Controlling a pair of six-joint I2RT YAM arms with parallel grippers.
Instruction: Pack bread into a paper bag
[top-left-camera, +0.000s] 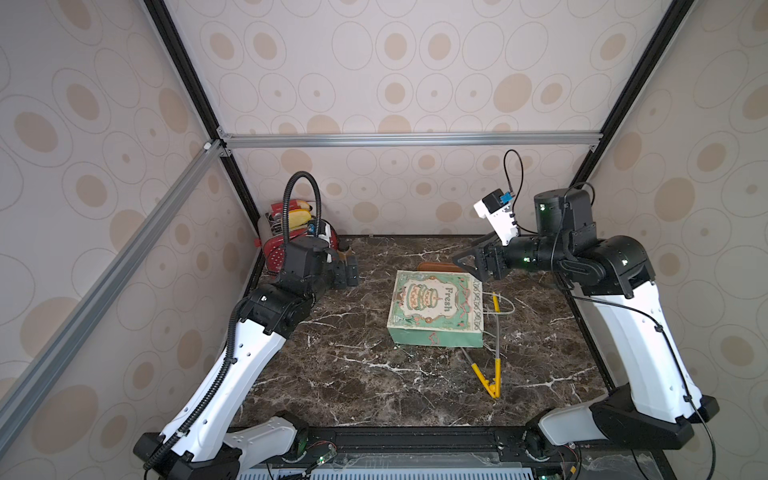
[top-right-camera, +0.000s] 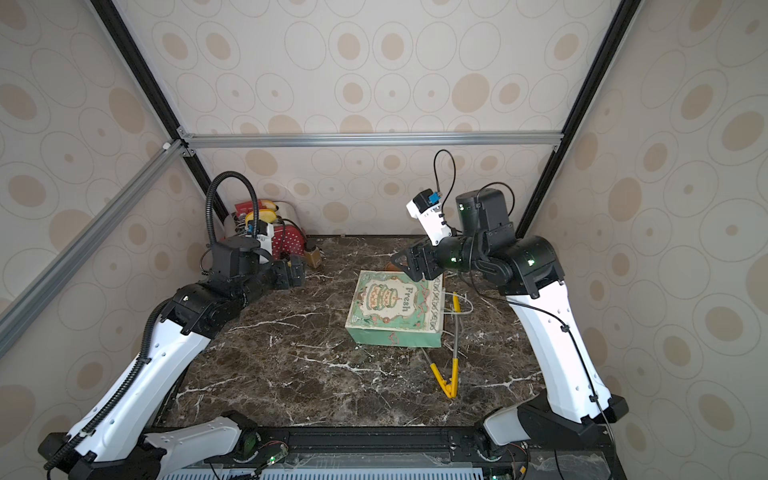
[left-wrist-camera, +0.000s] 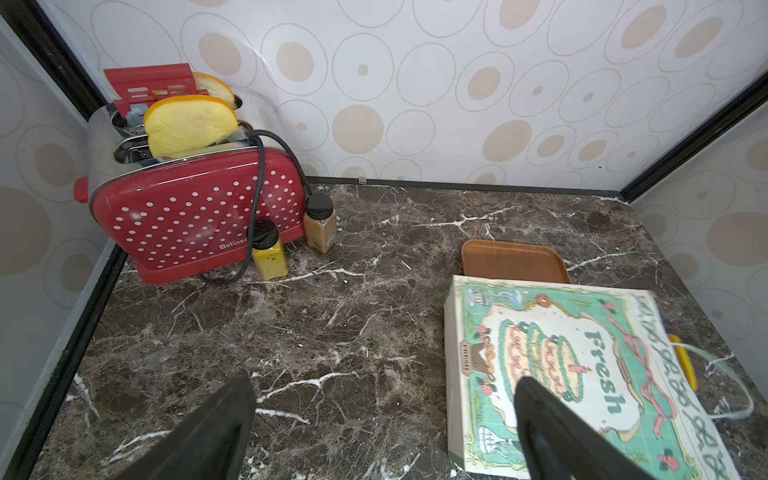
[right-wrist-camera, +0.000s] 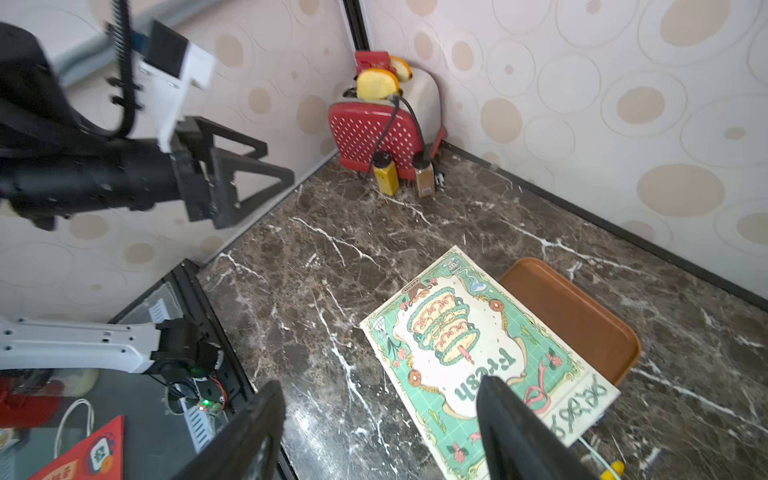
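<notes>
The green paper bag (top-left-camera: 436, 308) lies on its side with its printed face up over the brown tray (right-wrist-camera: 568, 308), handles toward the right. Yellow bread shows in the top of the red toaster. Yellow tongs (top-left-camera: 488, 376) lie on the table right of and under the bag's edge. My right gripper (top-left-camera: 468, 260) hangs above the bag's back, open, with nothing between its fingers. My left gripper is held up left of the bag, open and empty.
A red toaster (left-wrist-camera: 192, 212) with two small jars, yellow (left-wrist-camera: 270, 256) and brown (left-wrist-camera: 320, 228), stands at the back left. The table left of the bag is clear.
</notes>
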